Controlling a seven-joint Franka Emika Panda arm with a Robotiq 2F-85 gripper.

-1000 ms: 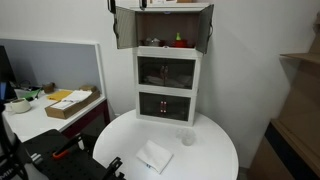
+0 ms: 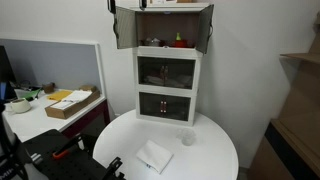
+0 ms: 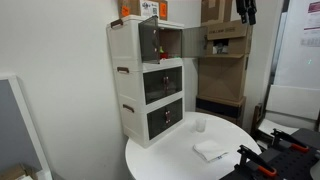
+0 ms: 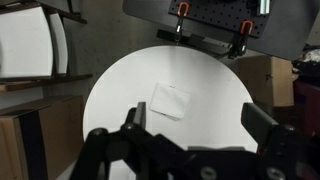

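On the round white table (image 2: 215,157) lies a flat white folded cloth or sheet (image 2: 154,155); it also shows in the wrist view (image 4: 170,101). A clear cup (image 2: 187,137) stands to its right, nearer the cabinet; exterior view 2 shows this cup (image 3: 200,125) too. The white cabinet (image 2: 195,78) has its top doors swung open, with a red item (image 2: 181,43) inside. Its two lower dark-fronted compartments are shut. High above the table hangs my gripper, open and apart from everything, its dark fingers spread wide. I cannot make out the cup in the wrist view.
A cardboard box (image 2: 75,103) sits on the side desk at the left. The dark perforated robot base (image 4: 232,10) borders the table. Cardboard boxes (image 3: 222,70) stand beyond the cabinet. Much of the tabletop is bare.
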